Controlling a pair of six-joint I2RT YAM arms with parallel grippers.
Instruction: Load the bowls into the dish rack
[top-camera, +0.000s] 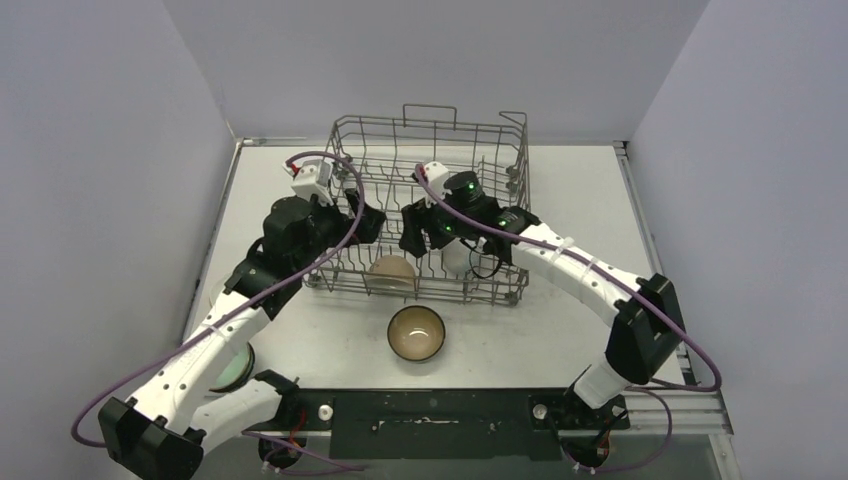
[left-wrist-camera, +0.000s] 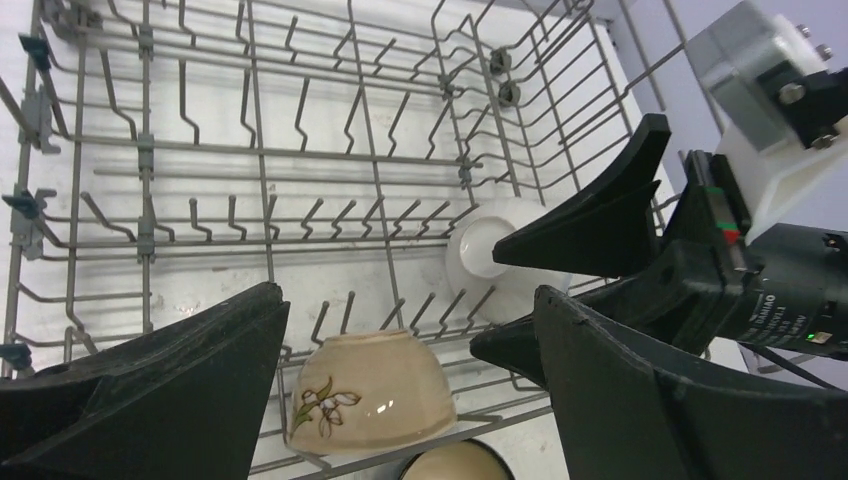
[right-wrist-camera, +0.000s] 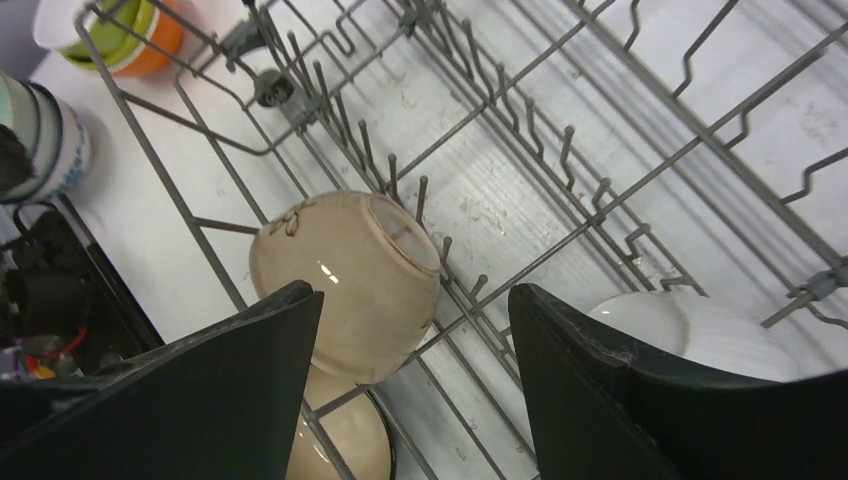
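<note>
A beige flowered bowl (top-camera: 390, 270) (left-wrist-camera: 370, 390) (right-wrist-camera: 340, 285) stands tilted among the front tines of the wire rack (top-camera: 430, 125). A white bowl (top-camera: 458, 258) (left-wrist-camera: 475, 250) (right-wrist-camera: 730, 330) sits to its right in the rack. A brown bowl (top-camera: 416, 333) lies on the counter in front. My left gripper (top-camera: 365, 222) is open over the rack's left part, empty. My right gripper (top-camera: 415, 230) hangs over the middle of the rack, fingers apart with nothing seen between them.
Stacked bowls (top-camera: 230, 365) (right-wrist-camera: 45, 140) stand at the left, partly behind my left arm, with coloured bowls (right-wrist-camera: 140, 40) beyond. The counter (top-camera: 590, 190) right of the rack is clear. Walls surround the back and sides.
</note>
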